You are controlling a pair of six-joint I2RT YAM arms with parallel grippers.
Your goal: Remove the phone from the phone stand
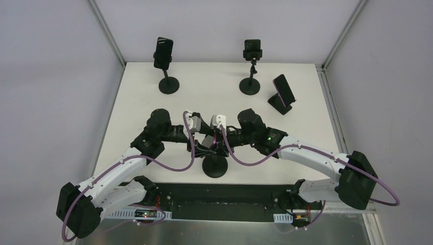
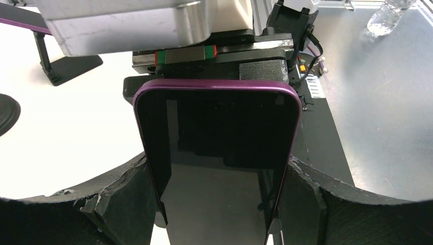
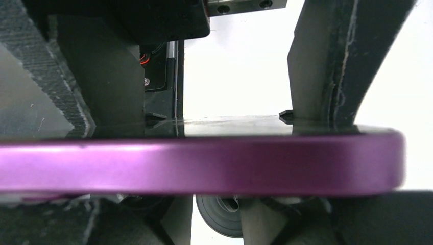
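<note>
In the left wrist view a purple-edged phone (image 2: 217, 148) stands between the fingers of my left gripper, which is shut on its sides. My right gripper is part open around the front stand's upper part; the phone's purple edge (image 3: 204, 166) crosses the right wrist view close up. In the top view both grippers meet over the front phone stand, whose round base (image 1: 215, 167) shows below them; the stand's upper part is hidden.
Behind stand a phone on a stand (image 1: 163, 53) at back left, another stand (image 1: 250, 86) at back middle and a tilted phone (image 1: 284, 90) at right. The table (image 1: 209, 87) is clear between them and my arms.
</note>
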